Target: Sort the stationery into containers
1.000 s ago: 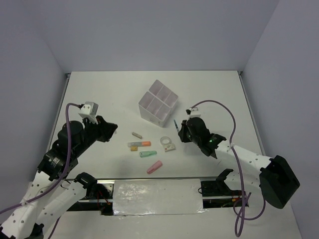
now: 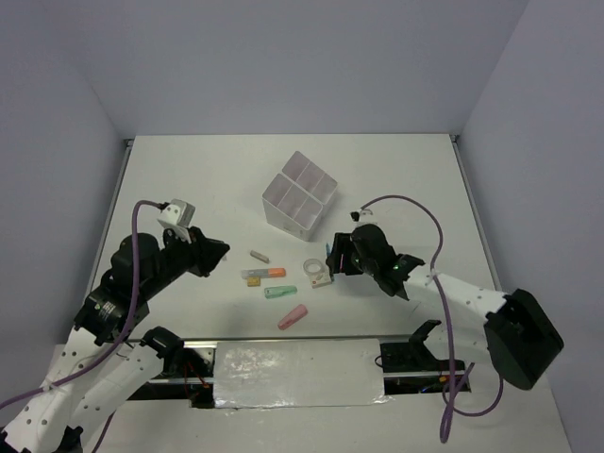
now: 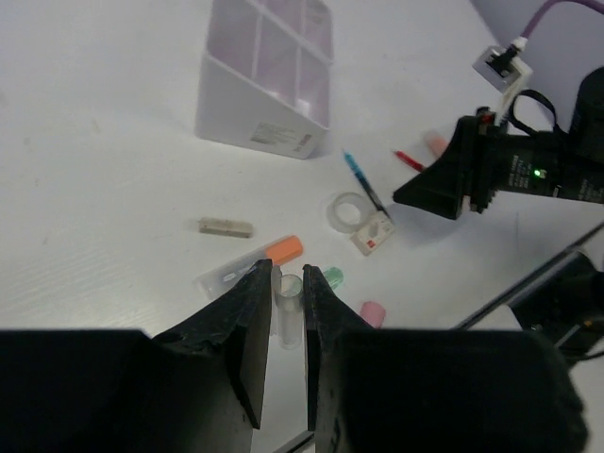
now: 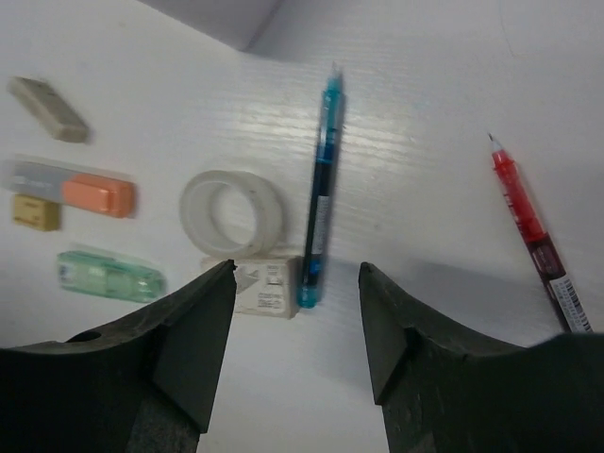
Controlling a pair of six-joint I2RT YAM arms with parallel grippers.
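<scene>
My left gripper (image 2: 217, 257) is raised at the left, shut on a white cylindrical item (image 3: 289, 311). My right gripper is open, low over the teal pen (image 4: 321, 179), with nothing held. Beside that pen lie a tape roll (image 4: 263, 212), a small pale block (image 4: 274, 288) and, to the right, a red pen (image 4: 528, 226). Farther left are a cutter with orange end (image 2: 274, 273), a yellow block (image 2: 254, 281), a pale eraser (image 2: 260, 256), a green item (image 2: 280, 291) and a pink item (image 2: 293, 317). The white compartment organiser (image 2: 307, 226) stands behind them.
The white table (image 2: 189, 170) is clear at the back left and back right. Grey walls enclose the sides and back. The front edge has a clear sheet (image 2: 297, 373) beyond it.
My right gripper is over the teal pen and is now slightly left of where it was about a second ago. My left gripper has moved slightly right with its item.
</scene>
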